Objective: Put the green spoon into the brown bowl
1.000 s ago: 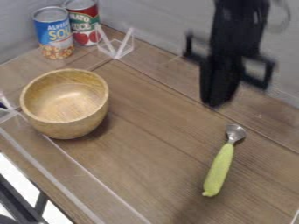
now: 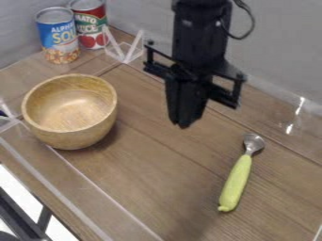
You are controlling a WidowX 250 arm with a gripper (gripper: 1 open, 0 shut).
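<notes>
The green spoon (image 2: 236, 179) lies on the right of the wooden table, its metal scoop end pointing away and its green handle toward the front. On the left stands the brown bowl (image 2: 72, 111), upright and seemingly empty. Between them, toward the back, my black gripper (image 2: 186, 120) hangs above the table, pointing down. It is apart from both spoon and bowl. The fingers look dark and blurred together, so whether they are open or shut does not show.
Two cans, a blue soup can (image 2: 58, 36) and a red tomato can (image 2: 89, 23), stand in the back left corner. A white wire-like piece (image 2: 123, 47) sits beside them. Bare tabletop (image 2: 157, 174) spreads between bowl and spoon.
My gripper moved left from above the spoon's side and is now lower in the picture, nearer the middle. Spoon and bowl have stayed put.
</notes>
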